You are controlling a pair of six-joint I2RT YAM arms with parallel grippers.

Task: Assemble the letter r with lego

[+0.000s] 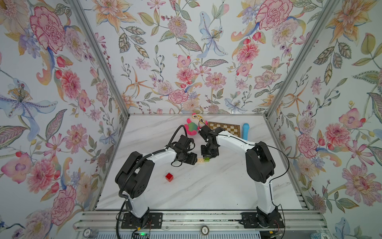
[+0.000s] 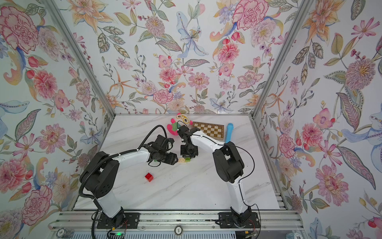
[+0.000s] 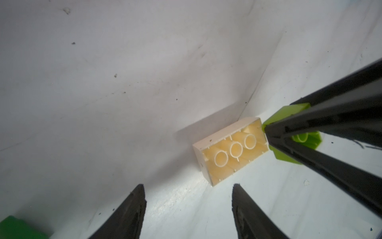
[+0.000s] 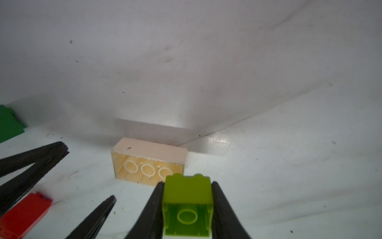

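My right gripper is shut on a small light green brick, its hollow underside facing the camera. A long cream brick stands on its side on the white table, three tubes showing in its open underside. Its right end lies close to the light green brick; whether they touch or are joined I cannot tell. My left gripper is open just left of the cream brick, nothing between its fingers. Apart from these lie a red brick, nearer the front left, and a dark green brick, partly out of view.
Along the back of the table sit a pink plush toy, a checkered board and a blue object. Both arms are close together at the middle. Free tabletop extends to the right and along the front.
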